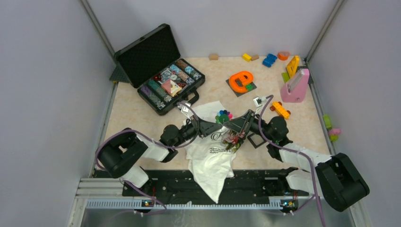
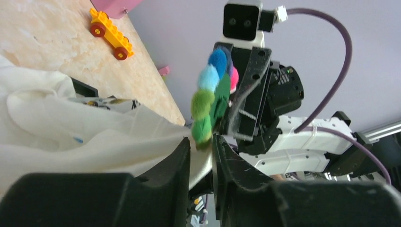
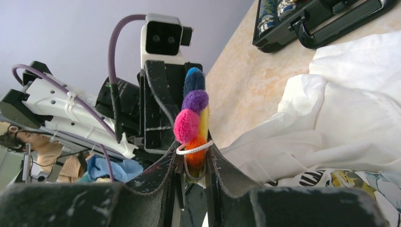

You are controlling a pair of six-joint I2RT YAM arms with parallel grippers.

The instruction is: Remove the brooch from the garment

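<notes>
The colourful pom-pom brooch point(image 1: 223, 117) is held flat, face up, between the two grippers, over the white garment point(image 1: 210, 170). My right gripper is shut on it at its lower orange part, where a white cord loop point(image 3: 194, 147) shows. My left gripper is just beside the brooch's green lower end, fingertips a little apart; whether it touches is unclear. In the left wrist view the brooch point(image 2: 208, 90) stands in front of the right arm, with white fabric point(image 2: 94, 137) behind and below.
An open black case point(image 1: 161, 104) sits at the back left. An orange track toy point(image 1: 241, 77), yellow toy car point(image 1: 280, 109) and pink toy point(image 1: 293, 92) lie to the back and right, and a dark frame point(image 1: 257, 144) lies right of the garment.
</notes>
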